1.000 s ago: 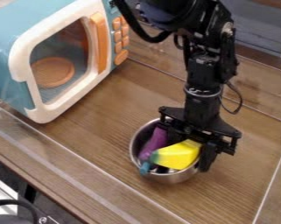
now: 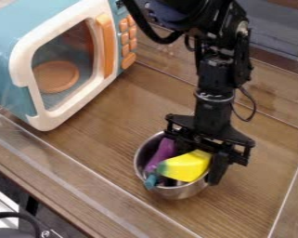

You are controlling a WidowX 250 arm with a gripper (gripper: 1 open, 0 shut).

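Note:
The black arm's gripper (image 2: 206, 148) reaches down over a steel bowl (image 2: 184, 190) in the lower middle of the wooden table. Inside the bowl are a yellow object (image 2: 185, 165), a purple object (image 2: 163, 152) and a small teal piece (image 2: 151, 178). The fingers are down at the bowl's back right, against the yellow object, and appear closed on something, though what exactly they grasp is partly hidden.
A toy microwave (image 2: 32, 70) in light blue and white, with an orange disc inside, stands at the upper left. The table (image 2: 104, 158) is bare between it and the bowl, and to the bowl's right.
The gripper and the bowl's contents are almost still; at most a very slight shift shows.

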